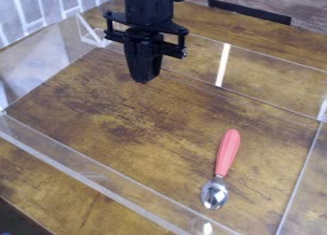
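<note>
A black robot gripper (145, 67) hangs over the back left part of a wooden tray floor, its tips pointing down; whether it holds anything or how far its fingers are apart is unclear. A spoon (224, 160) with a pink handle and silver bowl lies on the wood at the front right, well apart from the gripper.
Clear plastic walls (115, 181) surround the wooden work area. A grey brick-patterned wall with white lines (32, 10) stands at the top left, and a dark strip runs along the back right. The middle of the floor is bare.
</note>
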